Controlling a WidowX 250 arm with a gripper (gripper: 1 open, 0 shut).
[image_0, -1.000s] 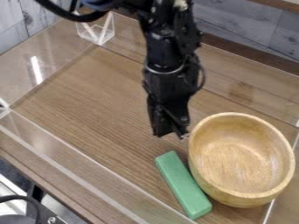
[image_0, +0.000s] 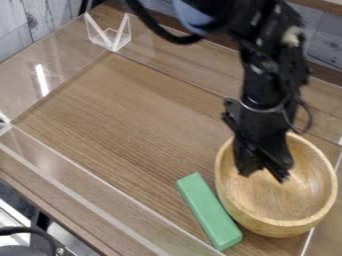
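Note:
The black robot gripper (image_0: 262, 158) hangs over the tan round bowl (image_0: 275, 208), its lower end at the bowl's upper left part. It appears shut, with nothing visible between its fingers. Whether it touches the bowl cannot be told. A green block (image_0: 207, 211) lies on the wooden table just left of the bowl.
A clear plastic holder (image_0: 110, 32) stands at the back left. The wooden table (image_0: 107, 130) is clear across its middle and left. Black cables show at the lower left corner, and the table's edge runs along the left.
The gripper has moved right from the open table left of the bowl to over the bowl. The bowl and green block look unmoved.

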